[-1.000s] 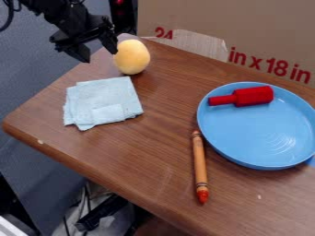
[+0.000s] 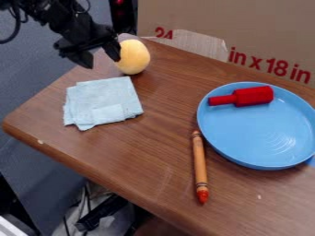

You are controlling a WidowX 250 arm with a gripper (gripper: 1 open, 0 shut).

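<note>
My black gripper hangs at the upper left over the far edge of the table, just left of a round yellow object; whether its fingers are open or shut is unclear. A folded pale blue cloth lies on the table below it. To the right, a red cylinder with a narrower handle rests on a blue plate. An orange crayon-like stick with a red tip lies left of the plate.
A cardboard box stands along the back. The wooden table is clear in its near middle. Its left edge drops to the floor.
My gripper has moved slightly down and to the right, closer to the yellow object, over the last second. The objects on the table look unmoved.
</note>
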